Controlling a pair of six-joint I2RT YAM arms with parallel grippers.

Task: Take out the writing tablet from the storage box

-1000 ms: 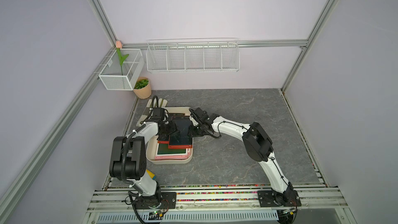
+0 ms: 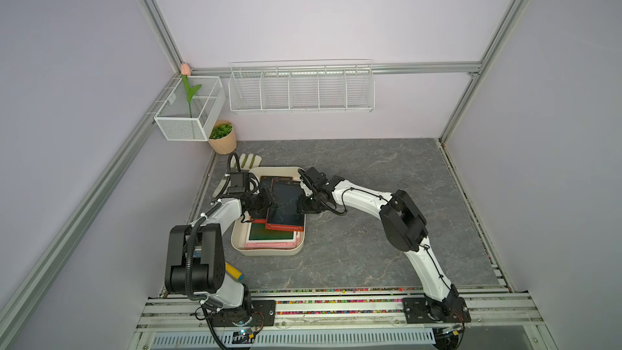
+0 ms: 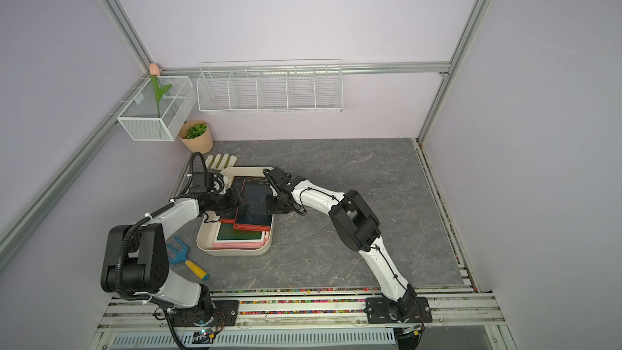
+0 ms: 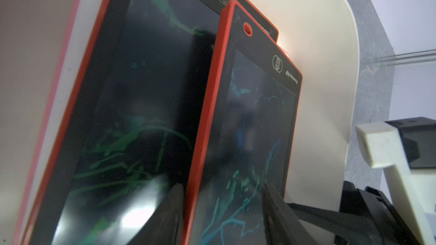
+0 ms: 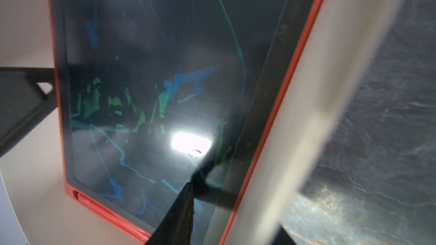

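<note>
The cream storage box [image 2: 269,251] holds stacked writing tablets: a top red-edged tablet [image 4: 249,145], another red-edged one [image 4: 136,86] beneath it to the left, and a pink one [image 2: 272,244] below. My left gripper hangs over the top tablet's left edge, fingers part open and blurred, the tablet's red edge between them. My right gripper is shut on the box's right wall and the top tablet's right edge region, one finger over the screen, the other outside the wall.
A potted plant [image 2: 222,134] and a cream slatted object stand behind the box. A yellow-handled garden fork [image 3: 194,265] lies front left. White wire baskets [image 2: 301,87] hang on the walls. The counter to the right is clear apart from my right arm.
My left arm and gripper have moved slightly left over the box. The box, tablets and my right gripper have shifted slightly to the right.
</note>
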